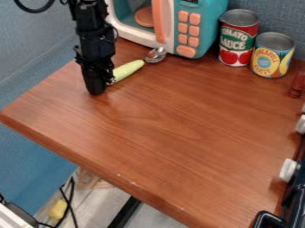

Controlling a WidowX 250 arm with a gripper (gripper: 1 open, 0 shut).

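Note:
My black gripper (98,82) is low over the back left of the wooden table (155,142), at the handle end of a spoon with a pale yellow handle (127,69) and silver bowl (155,54). Part of the handle is hidden by the gripper; whether the fingers are closed on it I cannot tell.
A teal toy microwave (201,18) stands behind, with a tomato sauce can (237,40) and a yellow-labelled can (272,57) to its right. A red object (298,85) and black item (286,200) line the right edge. The table's middle is clear.

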